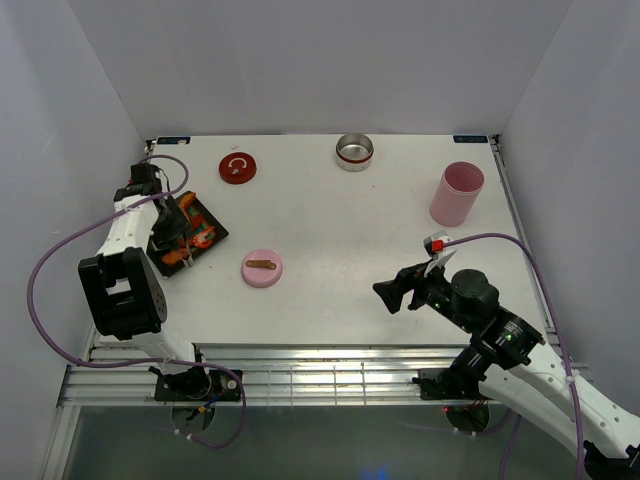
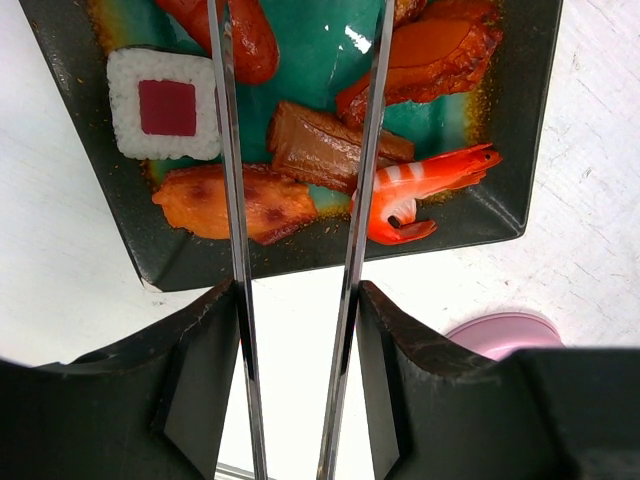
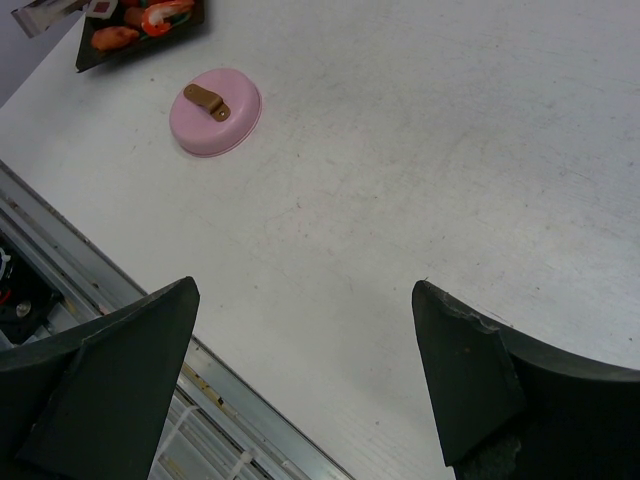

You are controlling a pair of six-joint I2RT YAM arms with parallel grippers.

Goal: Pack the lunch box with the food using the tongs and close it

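A black tray (image 2: 520, 200) of food sits at the left of the table, holding sushi (image 2: 160, 110), a shrimp (image 2: 430, 180), meat pieces (image 2: 420, 70) and a chicken piece (image 2: 200, 205). My left gripper is over it, its long metal tongs parted and reaching down across the tray, with food visible between them; whether they touch any is unclear. A pink round lid (image 1: 262, 275) with a brown handle lies right of the tray. My right gripper stands open and empty over the front right of the table.
A dark red lid (image 1: 238, 170) lies at the back left, a steel container (image 1: 354, 150) at the back centre, a pink cylinder (image 1: 455, 200) at the right. The middle of the table is clear.
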